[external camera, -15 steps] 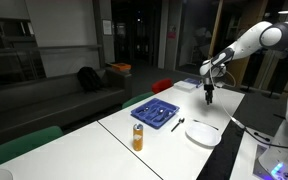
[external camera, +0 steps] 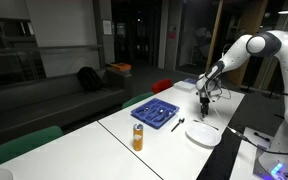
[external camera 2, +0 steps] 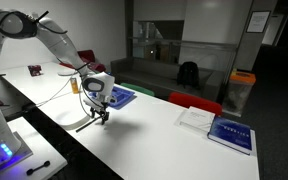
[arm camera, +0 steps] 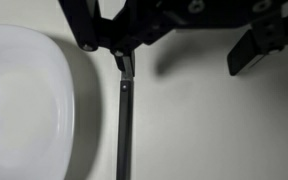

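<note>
My gripper is open, its fingers wide apart and nothing gripped between them. Directly by its left finger in the wrist view lies a thin dark handle [arm camera: 125, 130], running down the frame; whether the finger touches it I cannot tell. A white round dish [arm camera: 19, 105] fills the left side there, apart from the handle. From exterior view 2, the gripper [external camera 2: 97, 118] is low over the table, beside the dish [external camera 2: 70, 120]. The same dish [external camera: 202, 134] lies in front of the gripper in exterior view 1.
A blue tray [external camera: 155, 113] with small items stands left of the arm. An orange-and-silver canister [external camera: 138, 137] is nearer the camera, and a dark tool [external camera: 177, 125] lies between tray and dish. Much white table [external camera 2: 164, 140] is free.
The arm has come down and slightly left in exterior view 1, bringing the gripper closer to the table and dish. The objects on the table look unmoved.
</note>
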